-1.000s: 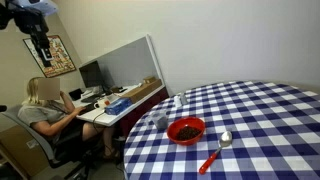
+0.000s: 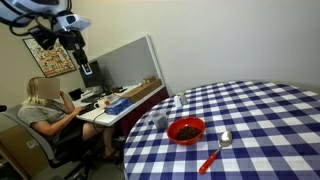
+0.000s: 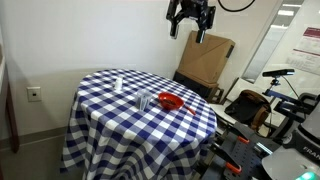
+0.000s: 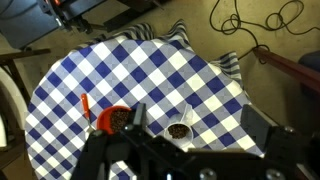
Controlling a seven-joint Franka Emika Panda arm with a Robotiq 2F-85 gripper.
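High above the table, my gripper [image 3: 187, 34] hangs open, its two fingers wide apart and nothing between them. A red bowl [image 2: 186, 130] with dark bits in it stands on the checkered cloth. Beside it is a grey cup [image 2: 160, 120]; in the wrist view the cup [image 4: 180, 132] also has dark bits inside. A spoon with a red handle [image 2: 210, 161] and metal head lies to the bowl's right in exterior view 1. Farther back stands a small white container [image 3: 119, 84]. The gripper touches none of these.
A blue-and-white checkered cloth [image 2: 270, 140] covers the table, with wide clear stretches around the items. A person [image 2: 52, 115] sits by a side desk with a monitor and a blue box [image 2: 118, 106]. Cables [image 4: 265, 25] lie on the floor beyond the table.
In exterior view 1 the gripper has moved right, toward the table, and a little lower over the last second. Bowl, cup, spoon and white container have stayed put.
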